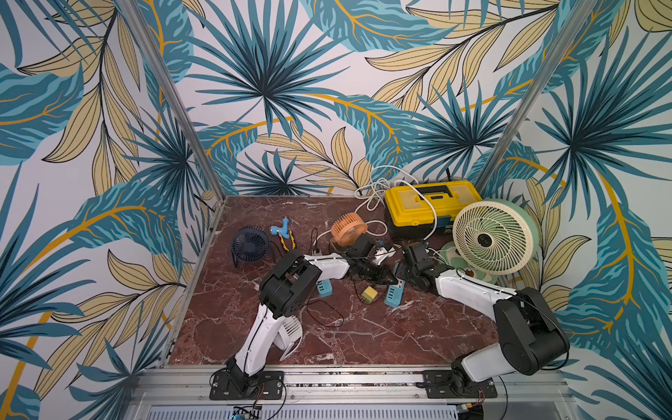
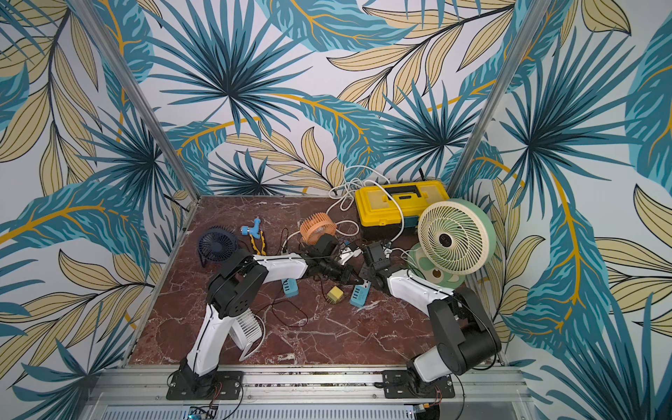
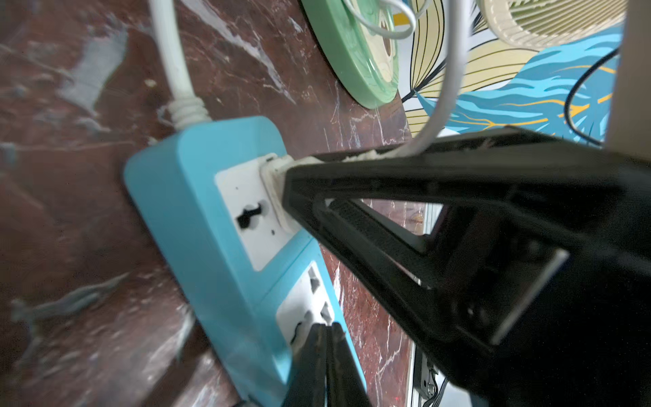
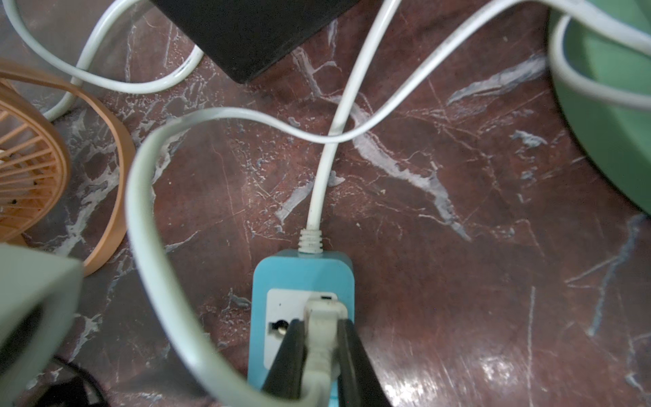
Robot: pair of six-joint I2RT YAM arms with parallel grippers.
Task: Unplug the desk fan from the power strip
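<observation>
The blue power strip point(image 3: 196, 179) lies on the table with white sockets, its own white cord leaving the far end. A white plug point(image 4: 324, 313) is in the strip's end socket block, and my right gripper is shut on it. Its thick white cable point(image 4: 156, 251) loops over toward the green desk fan point(image 1: 490, 241) at the right. At the strip's other sockets, my left gripper is shut with nothing visible between its fingers; whether they touch the strip is hard to tell.
Behind the arms stand an orange fan point(image 1: 348, 228) and a yellow toolbox point(image 1: 434, 199). Near the strip sit a yellow block point(image 1: 369, 294) and a blue box point(image 1: 324, 287). The table's front right is clear.
</observation>
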